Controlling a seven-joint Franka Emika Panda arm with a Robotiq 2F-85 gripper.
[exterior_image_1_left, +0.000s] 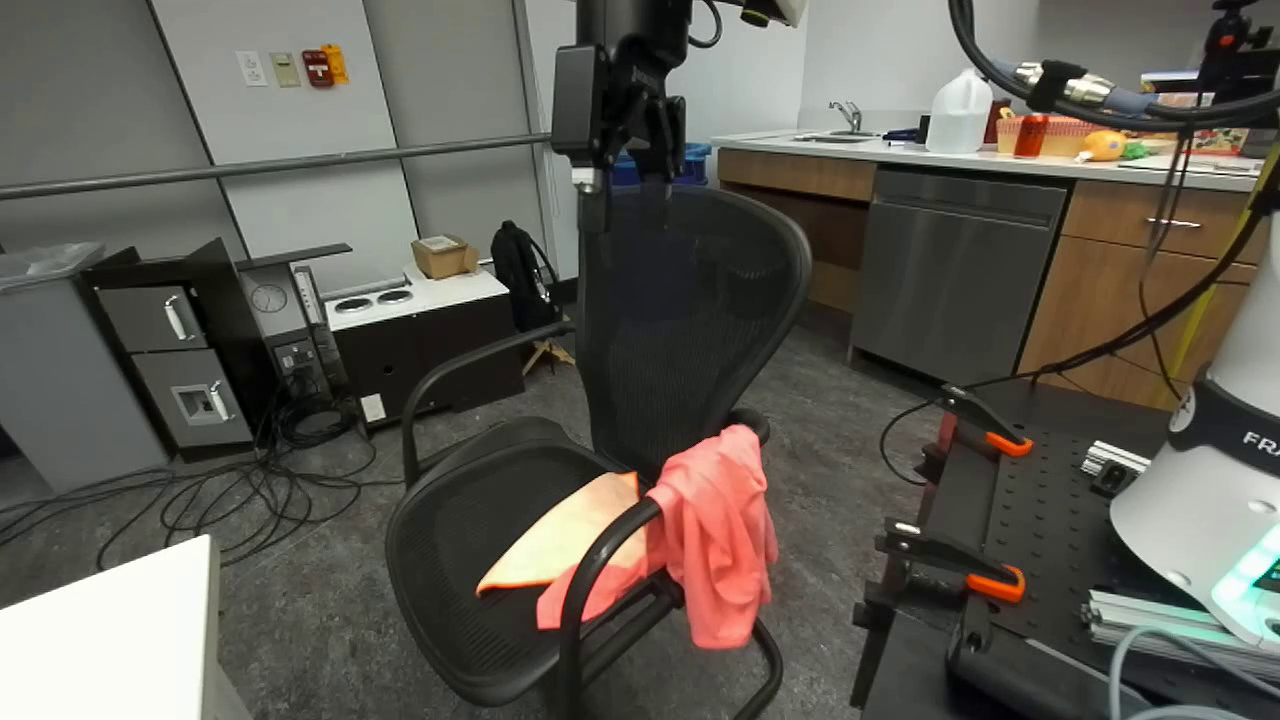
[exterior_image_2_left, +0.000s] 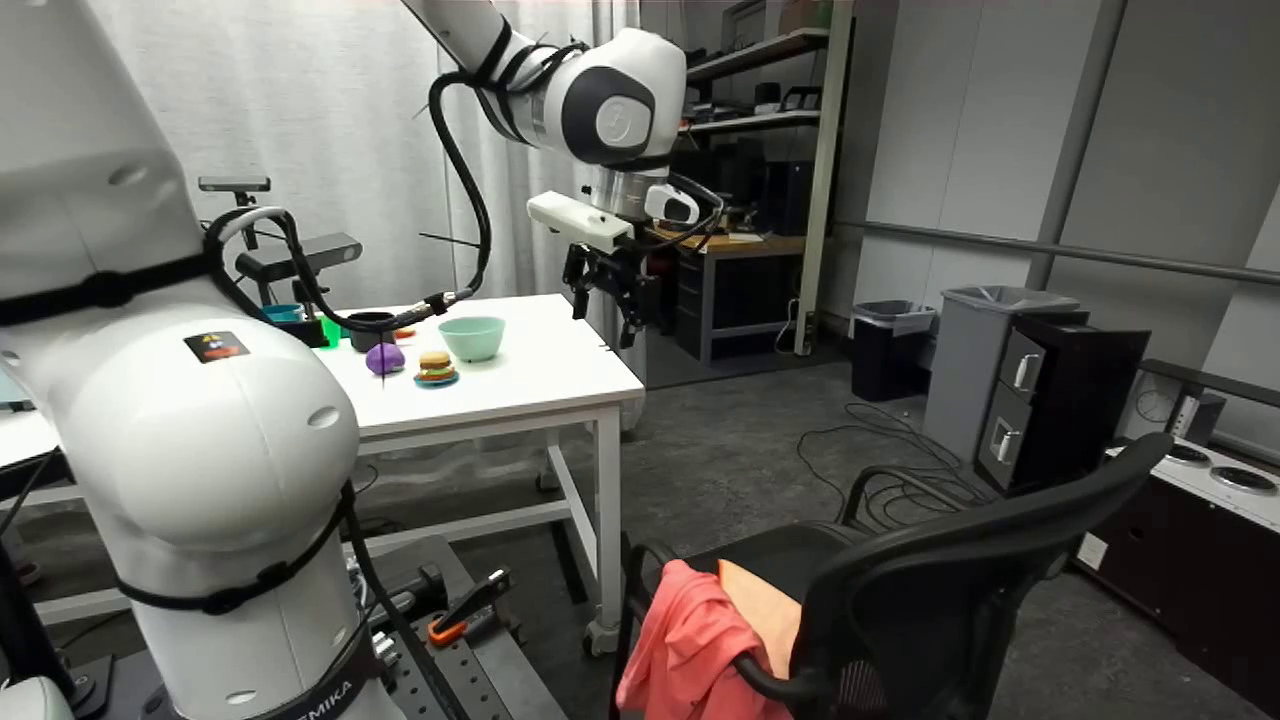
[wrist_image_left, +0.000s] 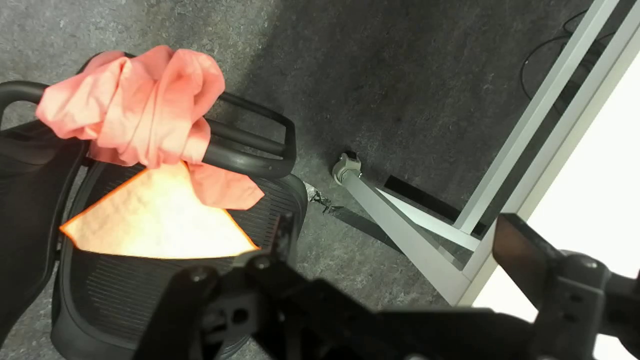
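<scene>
My gripper is open, its two dark fingers wide apart with nothing held between them. In exterior view 2 the gripper hangs high in the air, just past the table's right end; exterior view 1 has the gripper in front of the chair back. Below and to one side, a coral-pink cloth is bunched over the armrest of a black office chair. A pale orange cloth with a bright orange edge lies on the seat, partly under the pink one.
The white table carries a mint-green bowl, a purple object and a toy burger. Its right end is bare. Grey floor separates chair and table. Orange-tipped clamps sit along the robot's base.
</scene>
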